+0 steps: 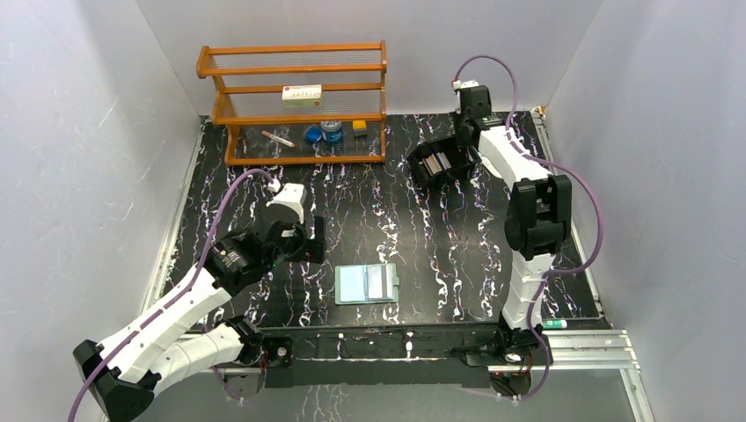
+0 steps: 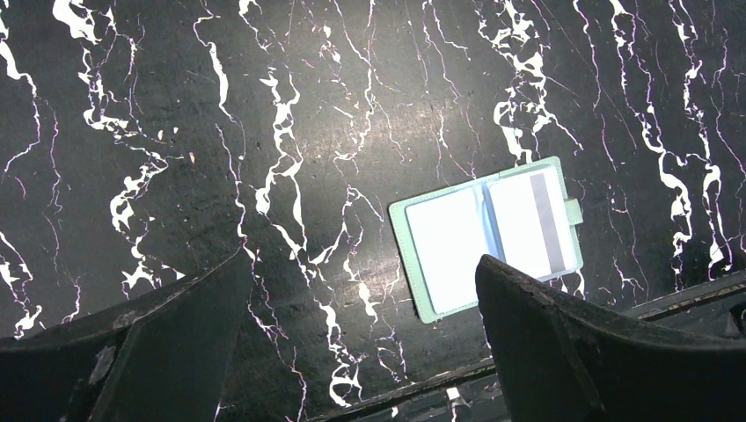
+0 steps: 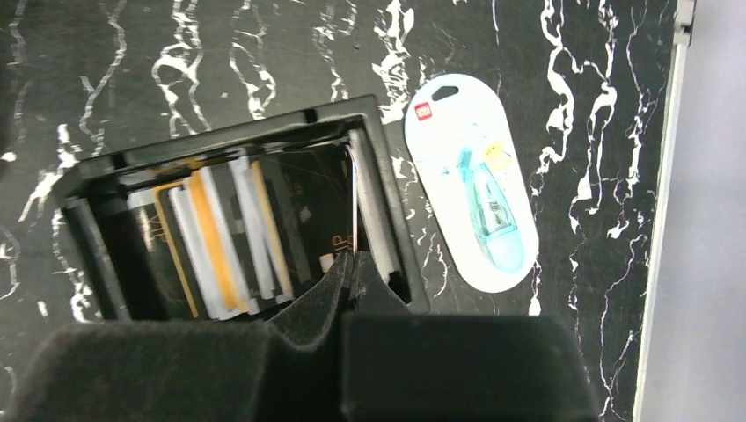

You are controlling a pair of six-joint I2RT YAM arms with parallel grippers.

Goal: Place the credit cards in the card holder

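Observation:
The open card holder point(image 1: 367, 284), green-edged with clear sleeves, lies flat near the table's front edge; the left wrist view shows its white inner pages point(image 2: 449, 251). To its upper left, my left gripper is open and empty above bare table. At the back right stands a black box point(image 1: 428, 178) containing several cards point(image 3: 215, 237) on edge. Over the box's right part, my right gripper is shut on a thin credit card point(image 3: 354, 198), which appears edge-on as a pale line. The card's faces cannot be seen.
Just right of the box lies a blister pack point(image 3: 479, 185) with a teal item. A wooden rack point(image 1: 303, 161) with small items stands at the back left. The middle of the table is clear.

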